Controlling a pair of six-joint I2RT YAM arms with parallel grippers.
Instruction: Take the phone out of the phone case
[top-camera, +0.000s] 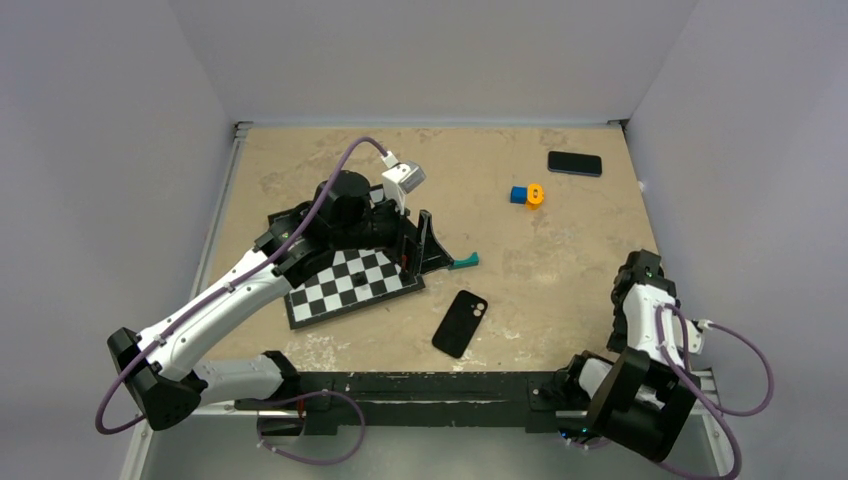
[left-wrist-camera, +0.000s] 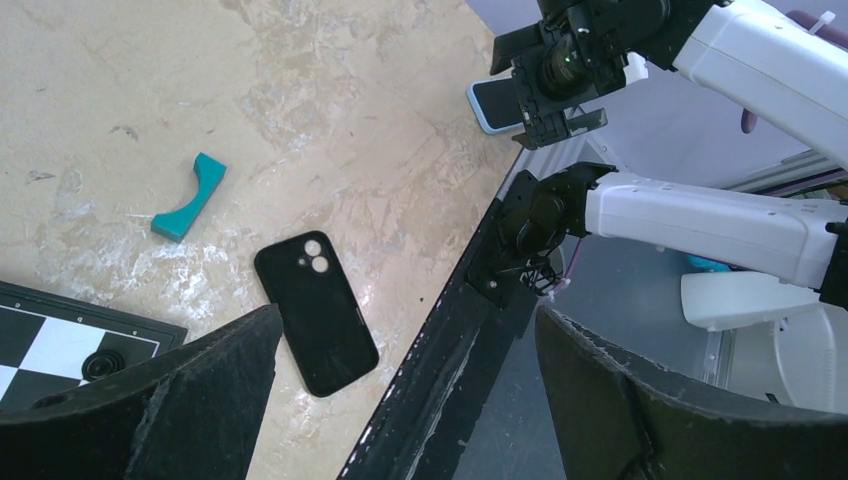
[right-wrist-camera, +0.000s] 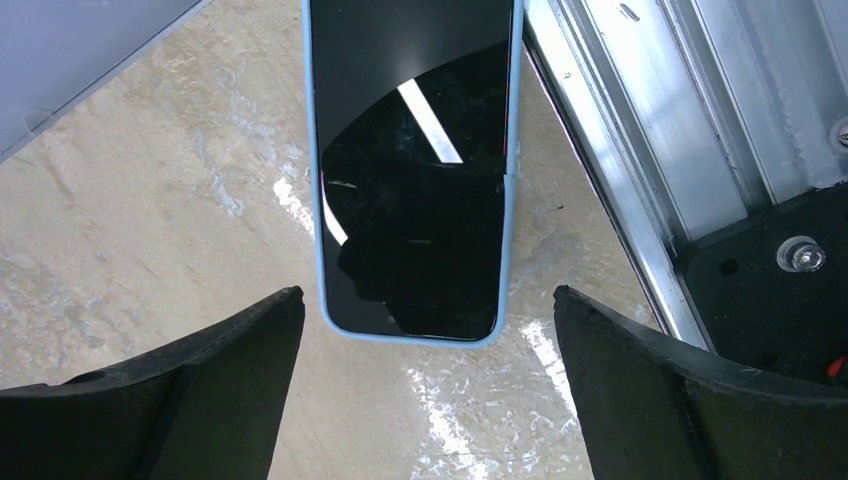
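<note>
A black phone case (top-camera: 460, 323) lies open side up near the table's front. Through its camera holes the beige table shows in the left wrist view. My left gripper is open above that case (left-wrist-camera: 316, 312), apart from it and empty. At the front right corner lies a phone (right-wrist-camera: 415, 230) with a light blue rim, screen up; whether the rim is a case I cannot tell. My right gripper stands open over the near end of this phone, nothing held. In the top view the right arm hides it. Another dark phone (top-camera: 575, 163) rests at the back right.
A chessboard (top-camera: 358, 285) lies under the left arm. A teal arch block (left-wrist-camera: 190, 200) sits beside it. Blue and yellow pieces (top-camera: 534, 196) stand toward the back right. A metal rail (right-wrist-camera: 620, 180) runs close along the phone. The table's middle is mostly clear.
</note>
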